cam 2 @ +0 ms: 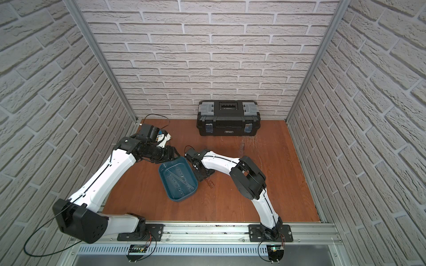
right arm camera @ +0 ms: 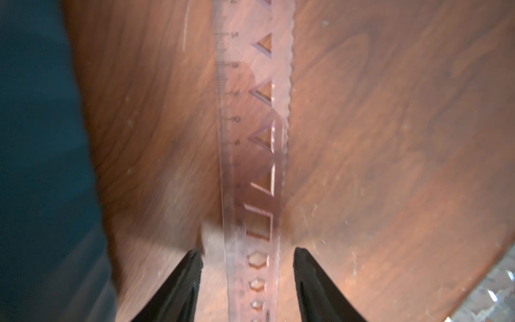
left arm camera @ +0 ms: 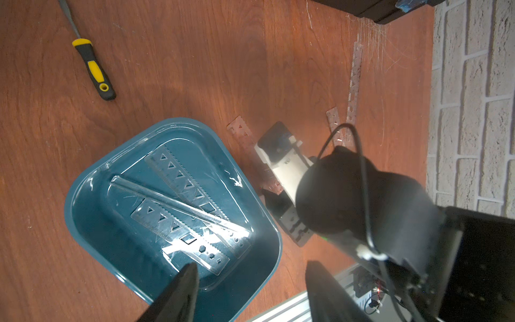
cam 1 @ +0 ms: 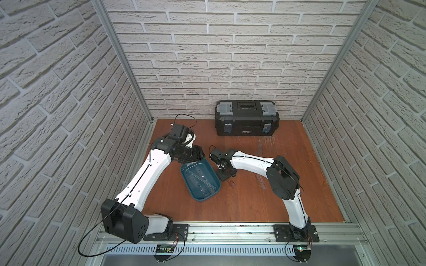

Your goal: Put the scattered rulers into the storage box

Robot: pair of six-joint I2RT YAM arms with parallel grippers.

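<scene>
The blue storage box (left arm camera: 80, 220) holds several clear rulers (left arm camera: 179, 177), lying crossed on its floor. Over the box's far edge, my left gripper stands with its fingers apart and nothing between them. Beside the box's right wall, my right gripper is open low over the table, one finger on each side of a clear ruler (right arm camera: 249, 155) lying flat. Farther right on the table are a long ruler (left arm camera: 354, 83) and another ruler (left arm camera: 333, 120), partly hidden by the right arm.
A black toolbox (cam 1: 247, 119) sits at the back against the brick wall. On the left of the table lies a yellow-and-black screwdriver (left arm camera: 95, 69). The right arm (cam 1: 255, 163) reaches across the table's middle; the front right is clear.
</scene>
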